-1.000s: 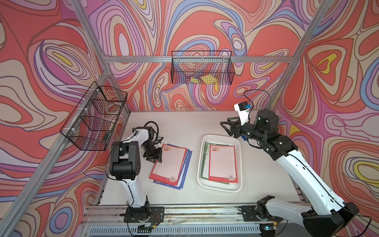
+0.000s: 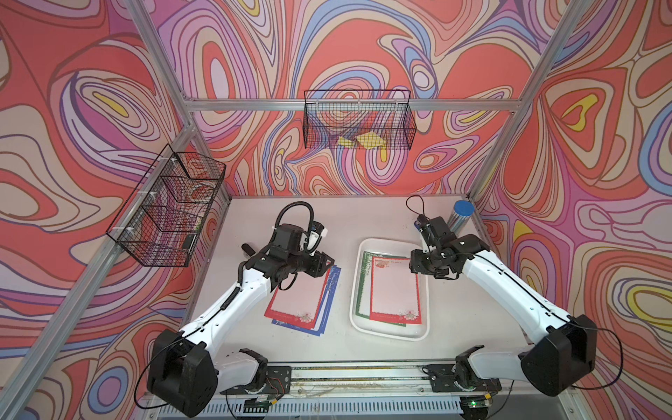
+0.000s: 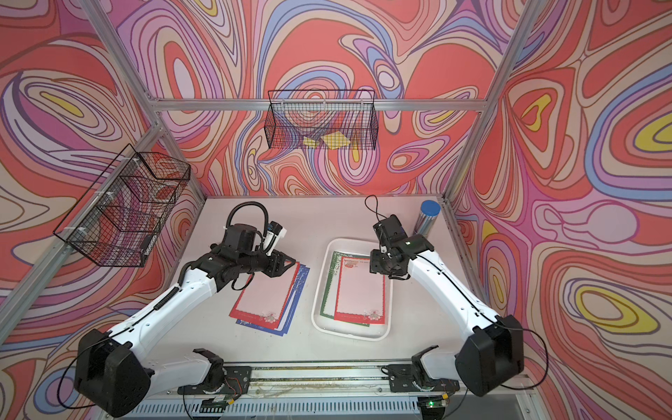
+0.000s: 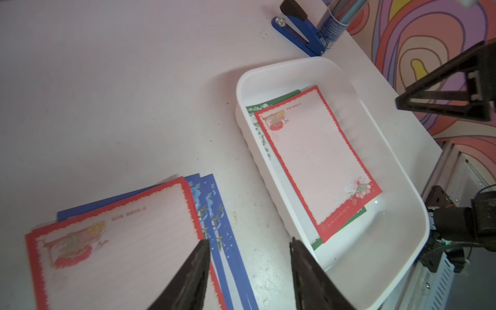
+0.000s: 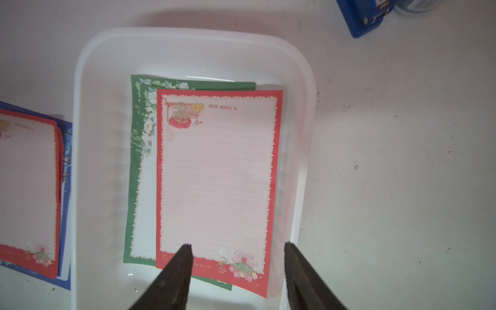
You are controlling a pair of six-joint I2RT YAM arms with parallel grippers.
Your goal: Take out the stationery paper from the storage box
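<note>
The white storage box [image 2: 390,331] lies on the table, right of centre. Inside it a red-bordered stationery sheet [image 5: 217,175] rests on green-bordered paper [image 5: 135,180], which shows along the left and top. To the box's left, on the bare table, a red-bordered sheet [image 4: 129,248] covers most of some blue-bordered paper [image 4: 219,222]. My left gripper hangs above the table between this pile and the box, fingers apart and empty. Over the right part of the box is my right gripper, also open, with nothing held; it seems clear of the paper.
Behind the box's right corner stand a blue stapler [image 4: 302,33] and a pen cup [image 4: 333,28]. Wire baskets hang on the back [image 2: 359,126] and left [image 2: 168,210] frames. Bare table lies behind the pile and right of the box.
My left arm has swung up and right from the pile's left side to above its right edge. My right gripper has come down and forward over the box. The papers have not moved.
</note>
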